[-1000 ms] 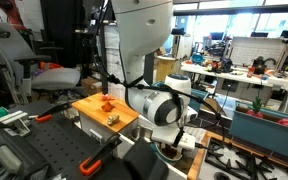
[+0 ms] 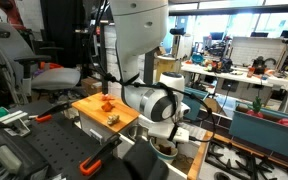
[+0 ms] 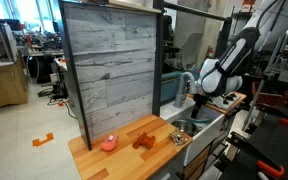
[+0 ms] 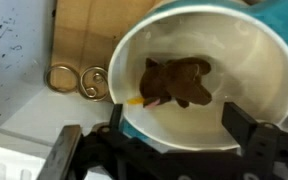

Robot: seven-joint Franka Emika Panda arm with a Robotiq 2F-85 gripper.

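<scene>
In the wrist view, a brown plush toy lies inside a round container with a pale inside and a teal outer wall. My gripper is over this container, its two dark fingers standing wide apart at the lower edge of the view. Nothing shows between them, and the toy lies beyond the gap. In exterior view 1 the container sits in an open drawer below the arm. The gripper's tips are small and partly hidden in both exterior views.
Beside the container in the drawer are metal rings. A red toy and a tan one sit on the wooden counter, where a pink toy also shows. A stove top lies right of the drawer.
The arm has shifted slightly sideways over the drawer. The toys on the counter have not moved.
</scene>
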